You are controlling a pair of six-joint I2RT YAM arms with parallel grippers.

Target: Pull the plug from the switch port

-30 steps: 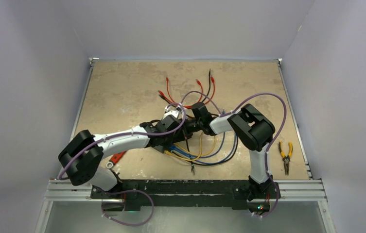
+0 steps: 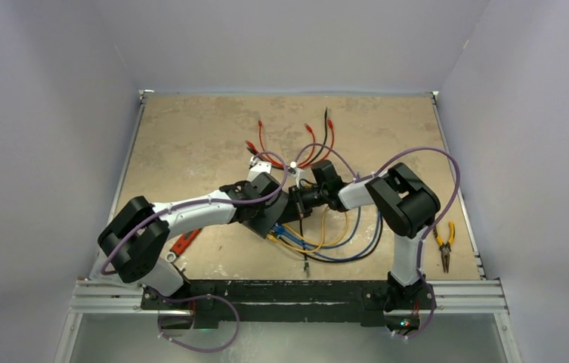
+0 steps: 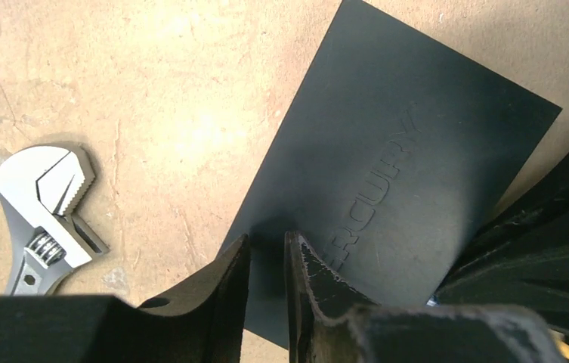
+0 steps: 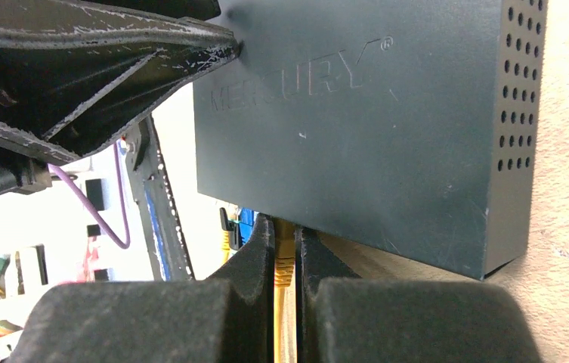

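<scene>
The dark switch [image 2: 267, 221], marked MERCURY, lies flat and slanted under both grippers; its top [image 3: 387, 159] is broad in the left wrist view. My left gripper is over this top, fingertips a little apart with the dark surface in the gap; whether they clamp anything does not show. One of its fingers [image 4: 217, 57] meets the top in the right wrist view. At the switch's lower edge, my right gripper is shut on a yellow plug [image 4: 285, 253] with its cable trailing down. How far the plug sits in the port is hidden.
Blue plugs [image 2: 279, 228] and another yellow plug [image 2: 272, 238] sit along the switch's front edge, with cables looping right. An adjustable wrench [image 2: 183, 242] lies left, pliers [image 2: 445, 246] far right. Red cables [image 2: 315, 140] lie behind. Board space at the back left is clear.
The right gripper has shifted right. The switch and cable loops have also moved a little right, and more of the switch shows beside the left gripper, which has moved slightly.
</scene>
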